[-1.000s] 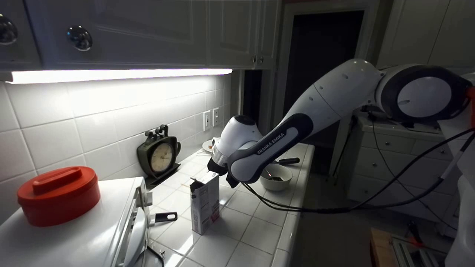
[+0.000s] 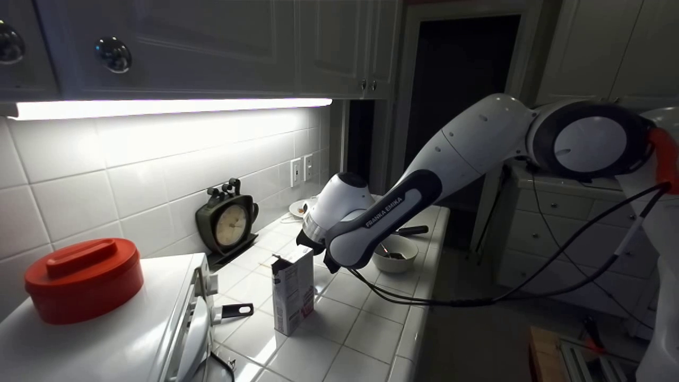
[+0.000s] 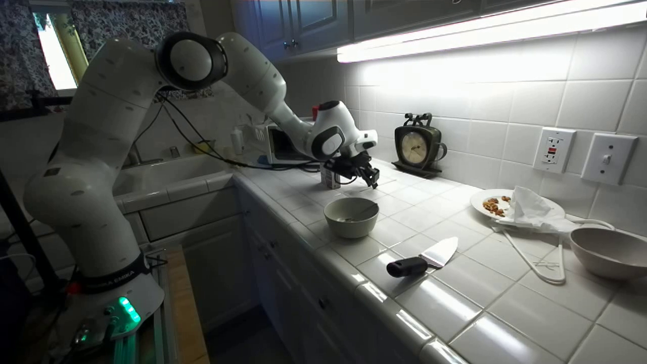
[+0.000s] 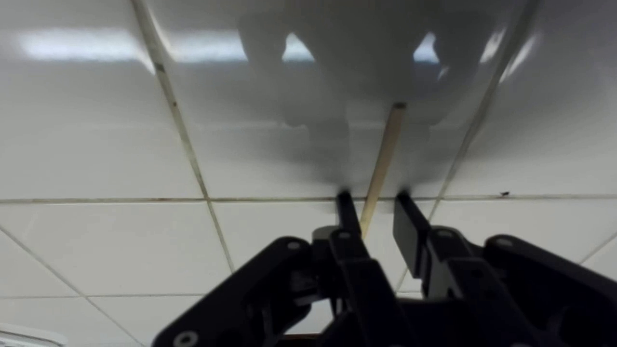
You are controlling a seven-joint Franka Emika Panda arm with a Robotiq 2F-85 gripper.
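Note:
A thin pale wooden stick (image 4: pixel 386 151) with a dark tip lies on the white tiles in the wrist view. My gripper is partly open around its near portion, and a gap shows on both sides of the stick between the fingers. The stick's near end is hidden behind the gripper. In exterior view 2 the gripper (image 3: pixel 373 184) points down low over the counter, beyond the pale bowl (image 3: pixel 351 218). Exterior view 1 hides the fingertips behind the hand and a tall open carton (image 2: pixel 293 291).
A dark clock-like scale (image 3: pixel 417 144) stands against the wall. A black-handled spatula (image 3: pixel 422 258), a plate of food scraps (image 3: pixel 483 209) and another bowl (image 3: pixel 609 252) occupy the far counter. The toaster oven (image 2: pixel 153 286) carries a red lidded pot (image 2: pixel 84 280).
My arm has come down slightly, with its elbow and hand a little lower than before. The carton, bowl and other objects have stayed in place.

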